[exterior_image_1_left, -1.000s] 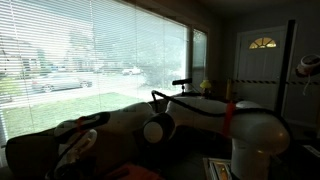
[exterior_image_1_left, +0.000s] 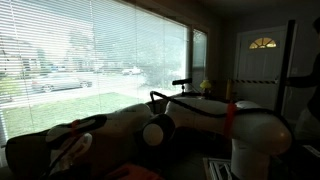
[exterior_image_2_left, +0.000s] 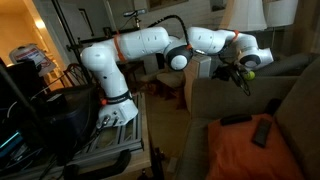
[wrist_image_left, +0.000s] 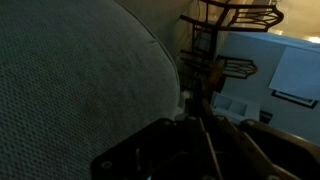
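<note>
My gripper (exterior_image_2_left: 240, 84) hangs just above the back of a grey sofa (exterior_image_2_left: 205, 110), its fingers dark and small in exterior view 2. The wrist view shows the dark gripper beside a large grey fabric surface (wrist_image_left: 75, 90), with deep shadow around the fingers. Going by the narrow dark outline, the gripper looks shut; what lies between the fingers is lost in the dark. On the red cushion (exterior_image_2_left: 245, 155) are a black elongated object (exterior_image_2_left: 235, 119) and a dark remote-like object (exterior_image_2_left: 262, 131).
Behind the sofa in the wrist view stand wooden chairs (wrist_image_left: 205, 35) and a pale cabinet (wrist_image_left: 238, 106). Black equipment and cables are at the far left of exterior view 2. The sofa's padded back lies close to the gripper.
In exterior view 1 the arm's near section has sunk slightly. A pale shape at the right edge has given way to a dark one.
</note>
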